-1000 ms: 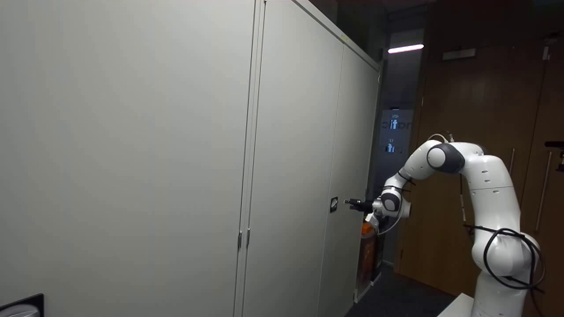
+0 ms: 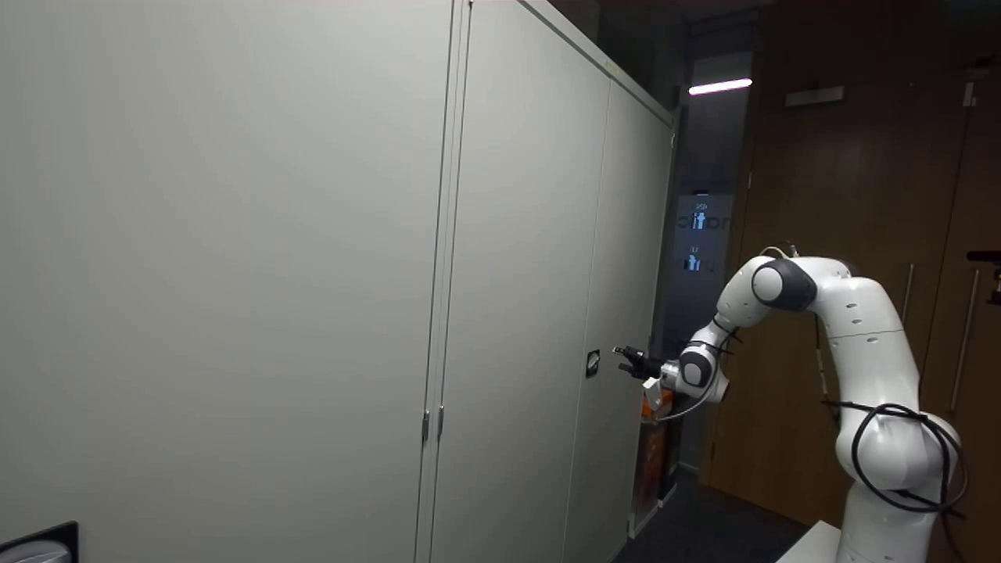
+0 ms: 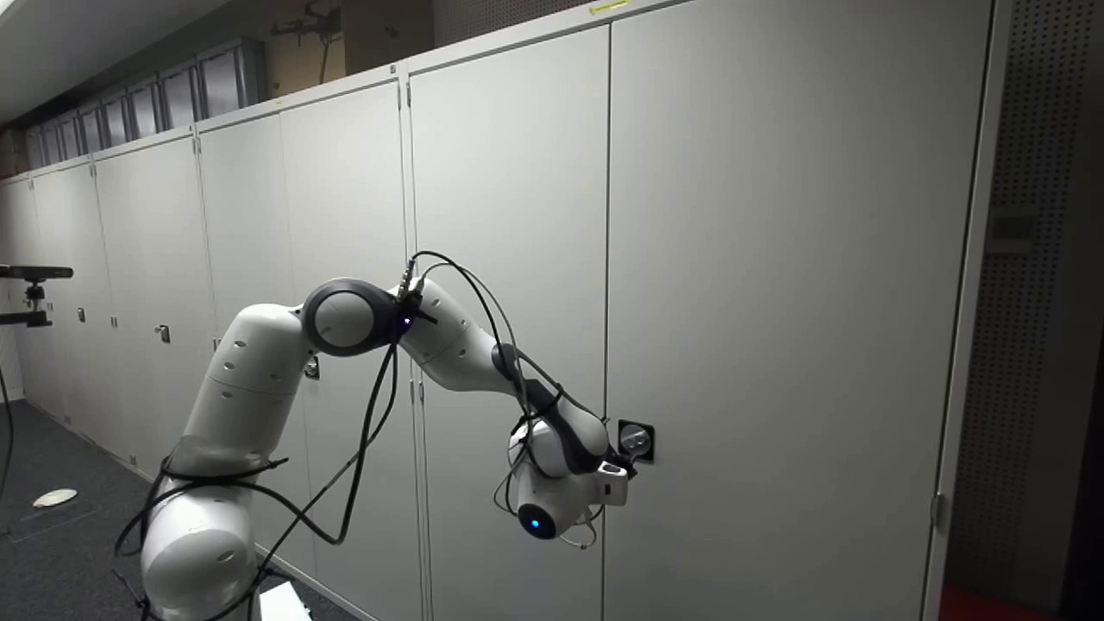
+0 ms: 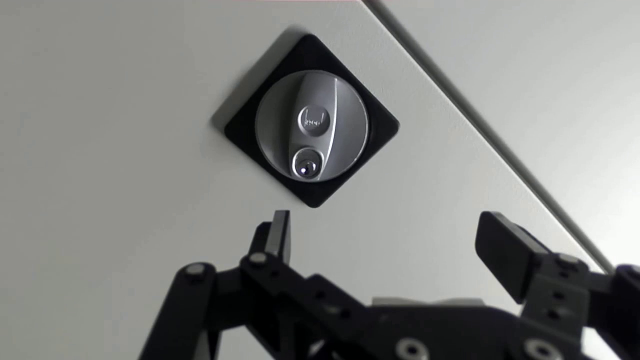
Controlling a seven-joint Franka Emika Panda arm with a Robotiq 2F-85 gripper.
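A round silver knob (image 4: 343, 129) with a raised grip bar and a keyhole sits on a black square plate (image 4: 384, 125), fixed to a light grey cabinet door (image 4: 120, 180). In the wrist view my gripper is open, its black fingers (image 4: 504, 246) spread wide with only bare door between them. The knob shows above the fingertips and left of their middle. Seen from exterior view 1, the gripper (image 2: 617, 358) stands a short way off the door, close to the latch plate (image 2: 593, 363). In exterior view 2 my wrist largely hides the fingers beside the knob (image 3: 636, 441).
A door seam (image 4: 480, 123) runs diagonally to the right of the knob in the wrist view. Further grey cabinets (image 3: 150, 228) line the wall. An orange object (image 2: 657, 403) is visible behind my wrist. Cables (image 3: 362, 455) hang loosely along the arm.
The wrist has turned and tilted a little, and its fingers look more spread apart in exterior view 1. My arm's elbow has shifted slightly left and down. The cabinet door and knob look unmoved.
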